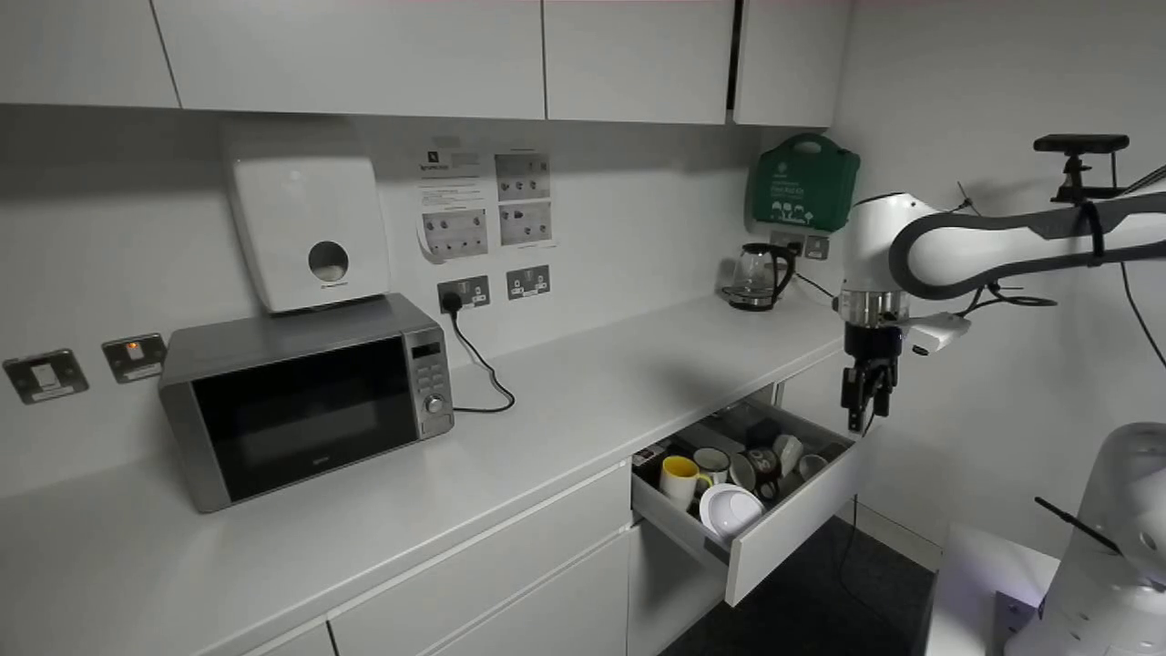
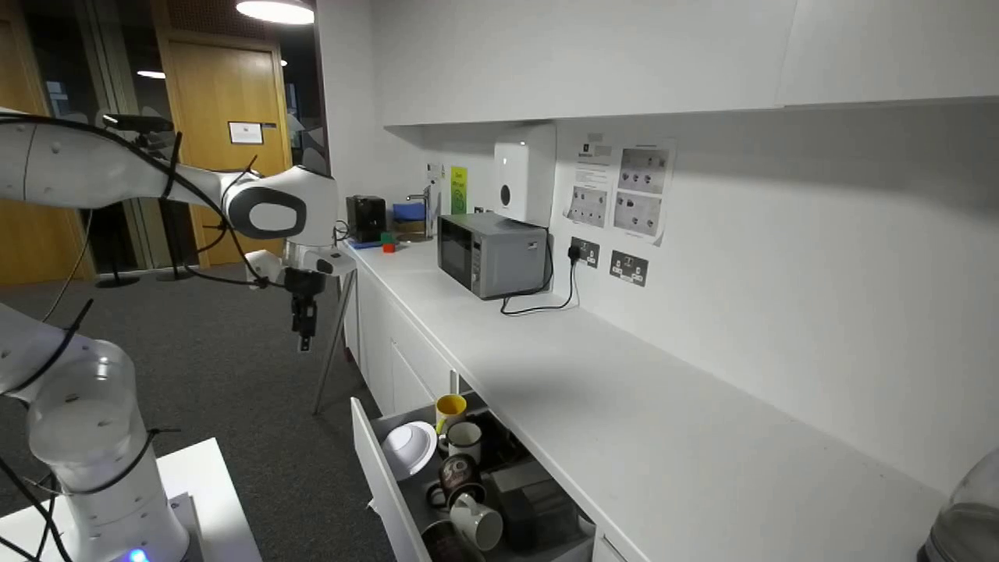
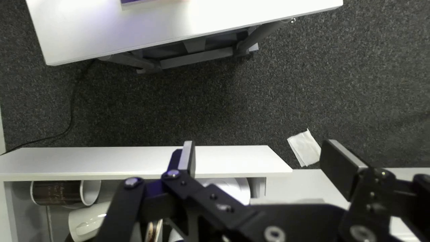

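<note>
My gripper (image 1: pixel 864 420) hangs pointing down, above and in front of the pulled-out drawer (image 1: pixel 795 531). In the wrist view its fingers stand wide apart, with floor, part of the drawer front and part of the white bowl showing between them. Inside the drawer are a white mug with a yellow inside (image 1: pixel 679 479), a white bowl (image 1: pixel 729 508) lying tilted, and several other mugs. A dark mug (image 3: pixel 56 192) and a white mug (image 3: pixel 89 221) lie on their sides in the wrist view. The gripper partly hides the drawer's contents there.
A microwave (image 1: pixel 311 399) and a glass kettle (image 1: pixel 759 275) stand on the worktop (image 1: pixel 612 366), which is clear between them. Dark carpet and a crumpled white paper (image 3: pixel 305 148) lie below. The robot's white table (image 3: pixel 121 34) faces the drawer.
</note>
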